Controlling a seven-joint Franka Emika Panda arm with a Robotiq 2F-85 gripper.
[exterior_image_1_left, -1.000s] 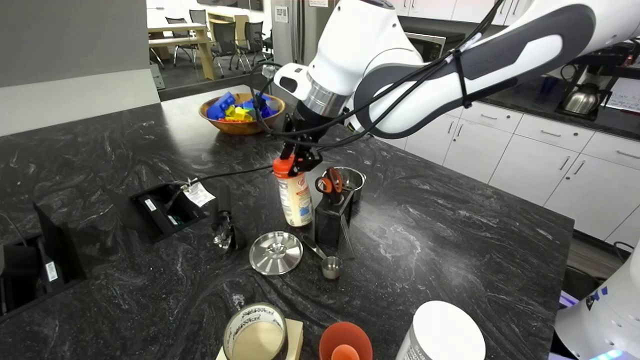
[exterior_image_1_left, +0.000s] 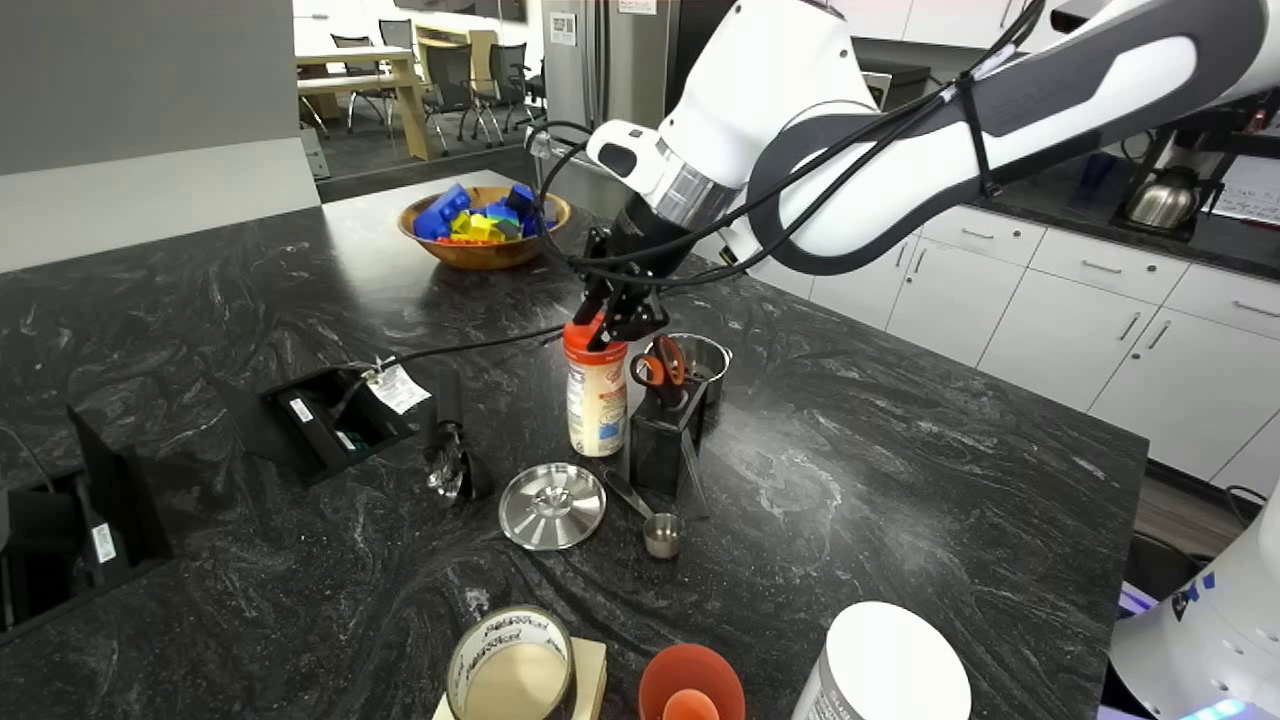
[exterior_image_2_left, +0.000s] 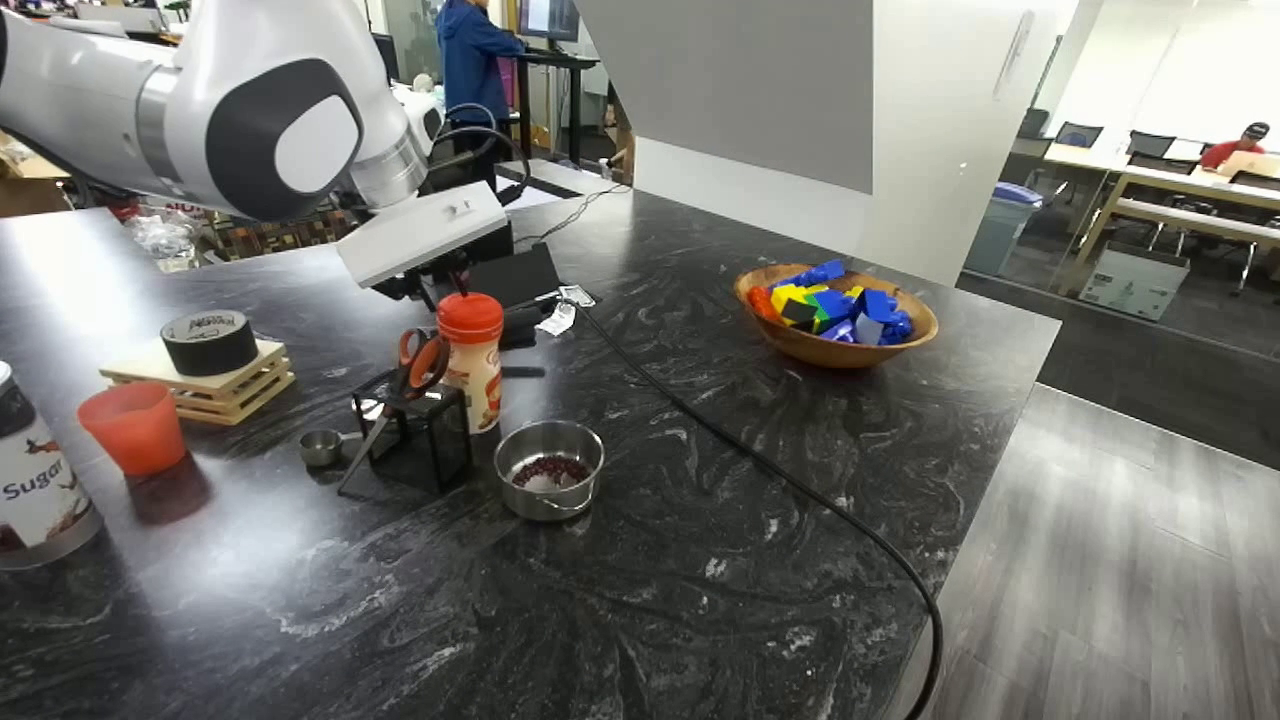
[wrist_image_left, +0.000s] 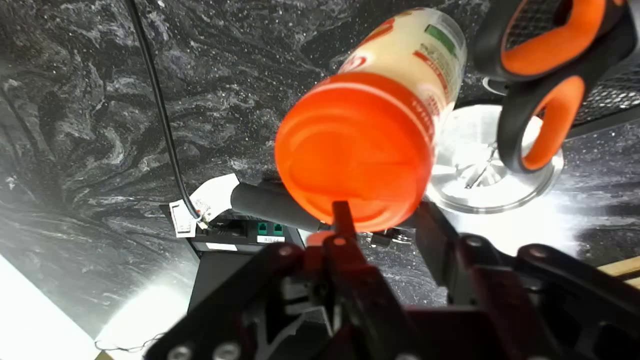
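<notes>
A cream-coloured bottle (exterior_image_1_left: 596, 402) with an orange-red lid (wrist_image_left: 354, 150) stands nearly upright beside the black mesh holder (exterior_image_1_left: 663, 446). My gripper is shut on the bottle's lid edge, with one finger (wrist_image_left: 343, 217) against the lid's near side and the other to its right. In exterior view 2 the bottle (exterior_image_2_left: 480, 382) shows behind the holder, and the white arm housing hides most of the gripper. Its base looks to be at the counter surface; whether it bears full weight there I cannot tell.
Orange-handled scissors (wrist_image_left: 549, 84) stick up from the holder, close to the bottle. A metal pot (exterior_image_2_left: 549, 468) with dark red beans, a metal lid (exterior_image_1_left: 552, 506) and a measuring cup (exterior_image_1_left: 662, 535) lie near. A wooden bowl (exterior_image_1_left: 486, 252) of blocks sits farther back.
The arm has shifted right in exterior view 1, carrying the bottle's top with it. The bottle leaned left before and now stands straighter, its base almost in the same place.
</notes>
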